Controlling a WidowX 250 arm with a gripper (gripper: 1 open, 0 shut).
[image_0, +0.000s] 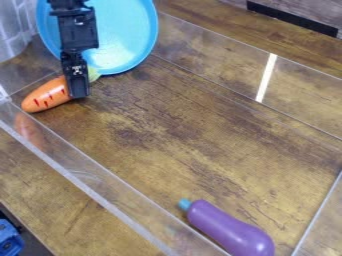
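My black gripper (78, 86) is at the upper left, low over an orange toy carrot (46, 96), its tips at the carrot's upper end near the green top. Whether the fingers are open or closed on the carrot I cannot tell. A blue plate (123, 38) lies behind the gripper, partly hidden by it.
A purple toy eggplant (230, 228) lies at the bottom right. A clear plastic barrier edges the wooden surface (187, 120), whose middle is bare. A blue object (7, 240) shows at the bottom left corner.
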